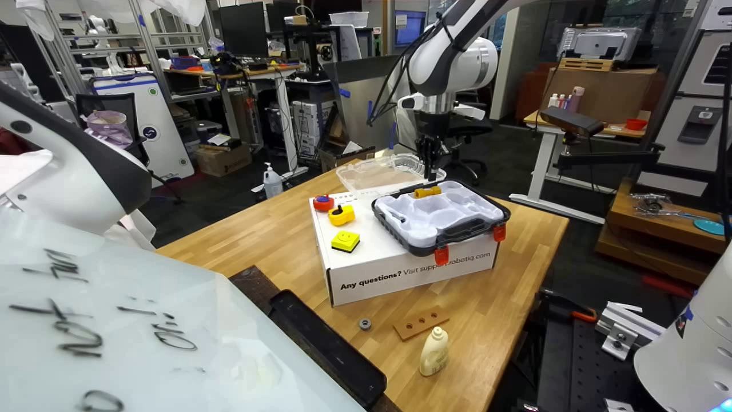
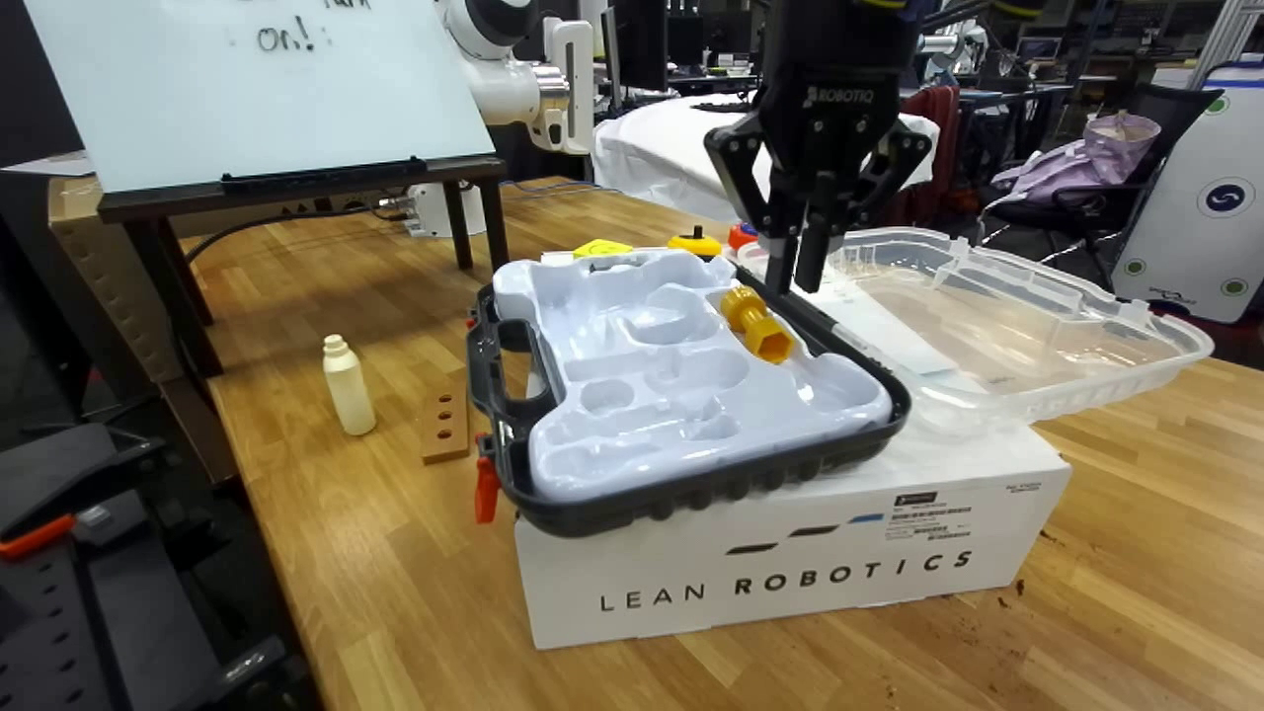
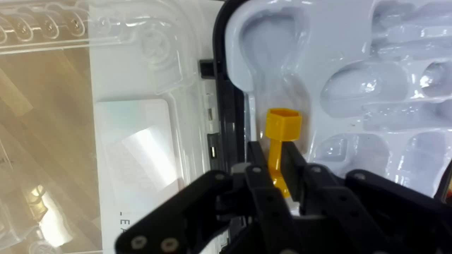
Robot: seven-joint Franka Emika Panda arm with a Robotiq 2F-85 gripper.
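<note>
A yellow bolt-like piece with a hexagonal socket end point(image 2: 758, 326) lies in the white moulded insert point(image 2: 664, 391) of the black case point(image 2: 699, 504). My gripper point(image 2: 795, 271) hangs above the case's hinge side, pointing down, its tips higher than the yellow piece and apart from it. The fingers are part open with a narrow gap. Seen from the wrist, the shaft of the yellow piece point(image 3: 275, 154) shows below, through the gap between the fingers; nothing is held. Its lower end is partly hidden by the gripper.
The case rests on a white cardboard box point(image 1: 412, 280), beside a clear plastic lid point(image 2: 1019, 314). Red point(image 1: 323, 203) and yellow point(image 1: 341, 216) small items and a yellow smiley block point(image 1: 345, 241) sit alongside. In front are a cream bottle point(image 1: 433, 352) and a wooden strip point(image 1: 420, 323).
</note>
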